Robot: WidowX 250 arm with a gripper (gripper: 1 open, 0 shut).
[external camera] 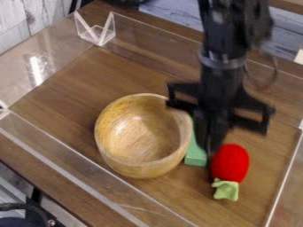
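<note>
My dark gripper (213, 137) hangs low over a light green block (196, 155), between the wooden bowl (136, 133) and a red plush vegetable (231, 167) with a pale green top. It hides the upper part of the block. The gripper appears shut, though its tips are blurred and dark; whether it touches the block I cannot tell.
The wooden table (83, 80) is clear at the back left. Clear plastic walls edge it, with a small clear bracket (97, 28) at the back left corner.
</note>
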